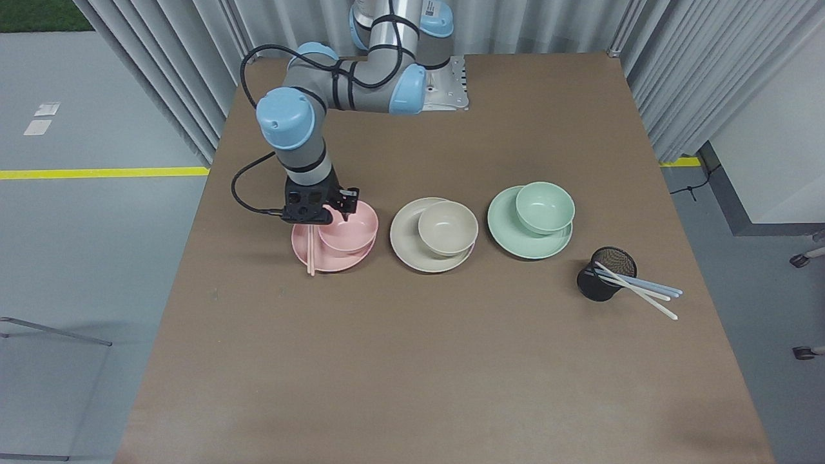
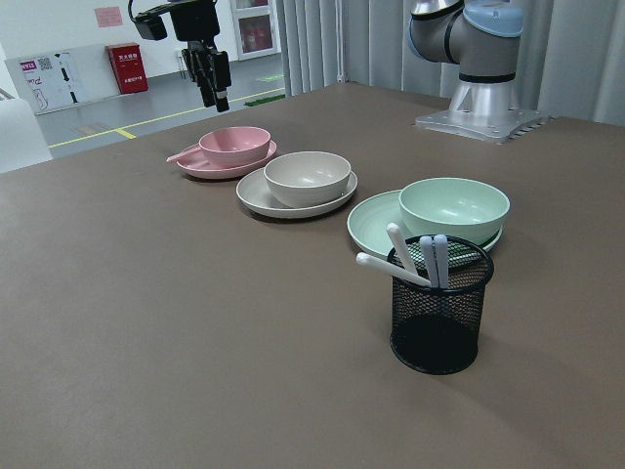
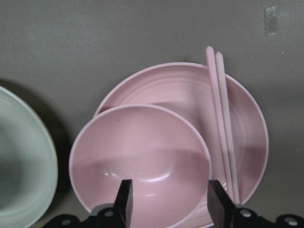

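Note:
My gripper hangs above the pink set, its two fingers apart with nothing between them. Under it the pink bowl (image 3: 133, 147) sits on the pink plate (image 3: 247, 128), with two pink chopsticks (image 3: 217, 109) lying across the plate's side. A cream bowl (image 1: 446, 225) rests on a cream plate (image 1: 408, 240); a green bowl (image 1: 545, 205) on a green plate (image 1: 510, 232). A black mesh cup (image 2: 435, 332) at the right in the front view holds white and light blue chopsticks.
The brown table (image 1: 433, 371) is clear in front of the three sets and behind them toward the robot base (image 2: 479, 125).

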